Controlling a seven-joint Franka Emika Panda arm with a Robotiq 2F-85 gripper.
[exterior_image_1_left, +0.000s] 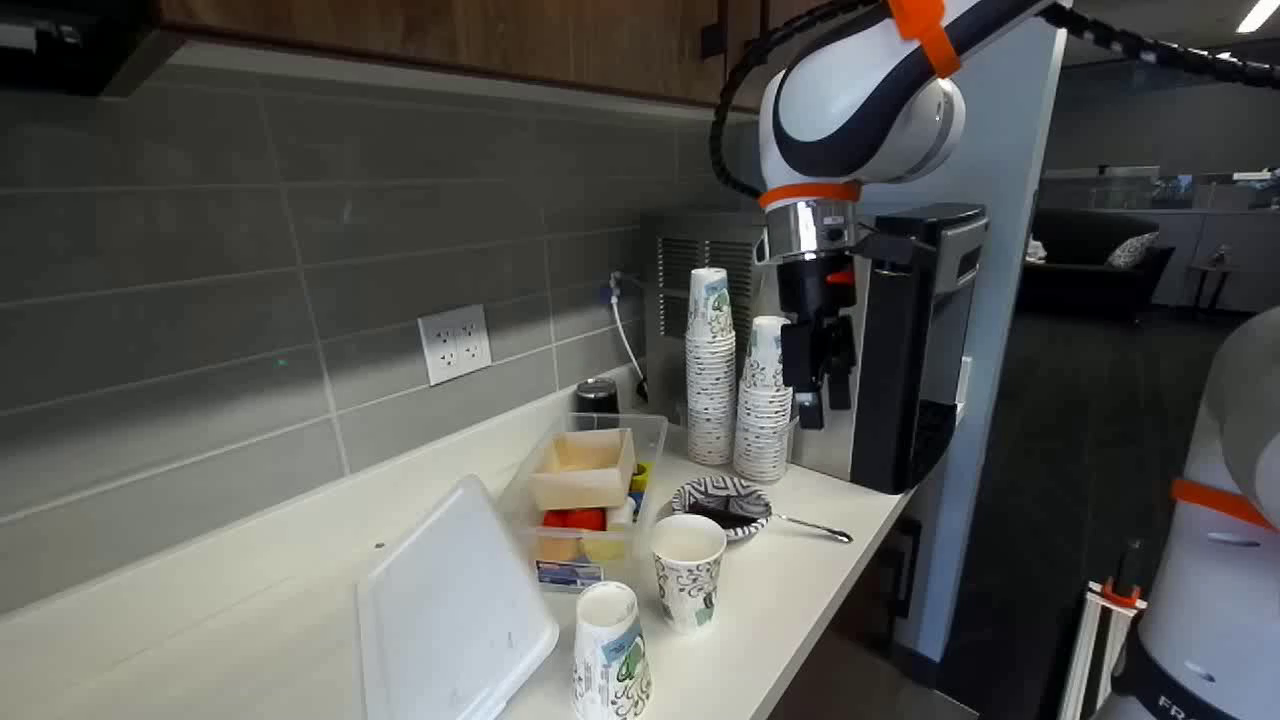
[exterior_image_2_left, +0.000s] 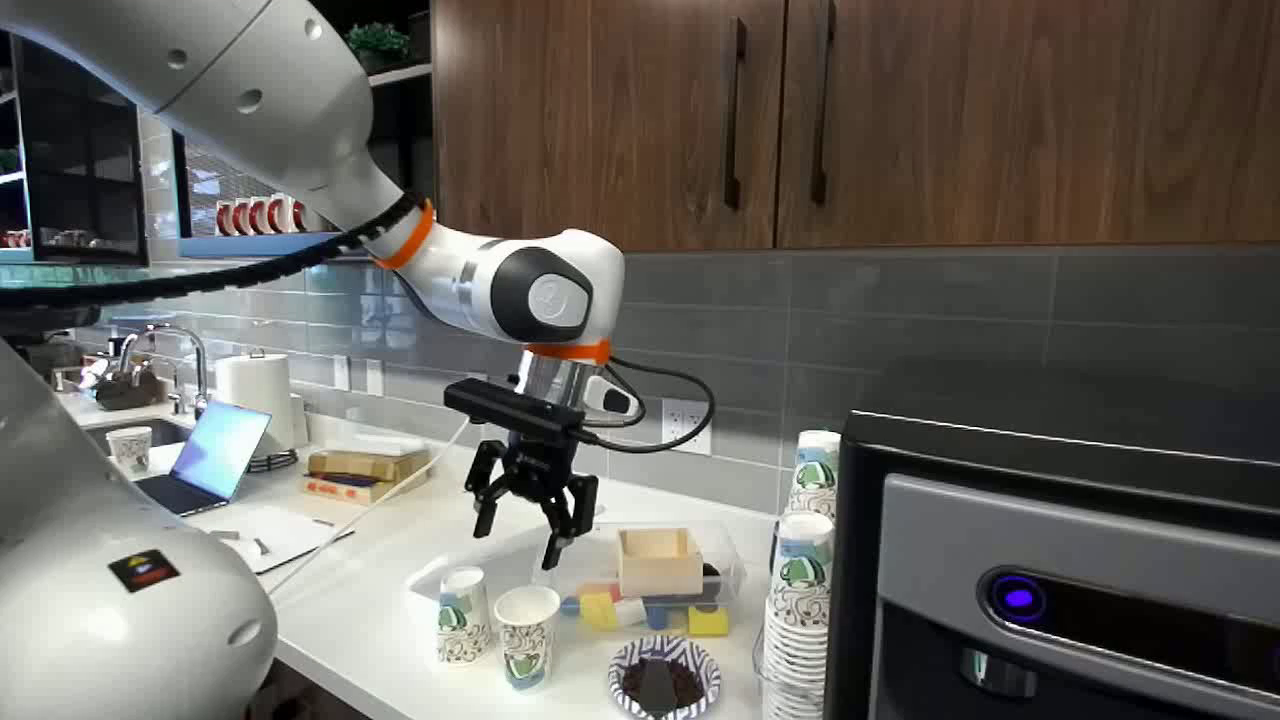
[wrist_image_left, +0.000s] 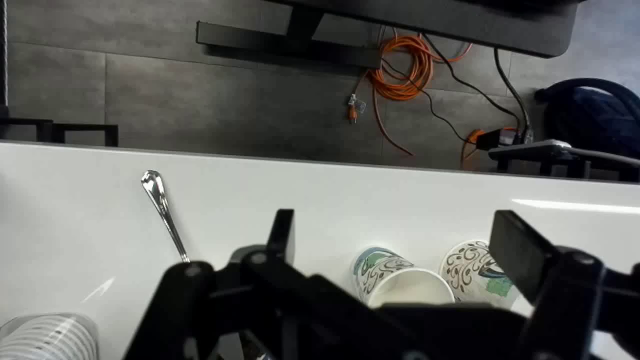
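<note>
High over the counter hangs my gripper (exterior_image_2_left: 518, 540), open, its fingers wide apart and nothing between them. Below it in the wrist view, an upright paper cup (wrist_image_left: 414, 288) shows its open mouth. Beside that stands a second cup (wrist_image_left: 474, 270), partly covered by a finger; in exterior view 1 this one (exterior_image_1_left: 612, 648) is upside down, while the upright cup (exterior_image_1_left: 689, 576) is just behind it. A patterned bowl (exterior_image_2_left: 663, 654) holds something dark. From the bowl a metal spoon (wrist_image_left: 163, 207) sticks out toward the counter's edge.
A clear bin (exterior_image_1_left: 648, 438) holds a wooden box (exterior_image_1_left: 584, 468) and coloured items. Two tall cup stacks (exterior_image_1_left: 710, 396) stand by a black and silver machine (exterior_image_1_left: 918, 348). A white lid (exterior_image_1_left: 456, 600) lies near the wall. The counter's front edge is clear.
</note>
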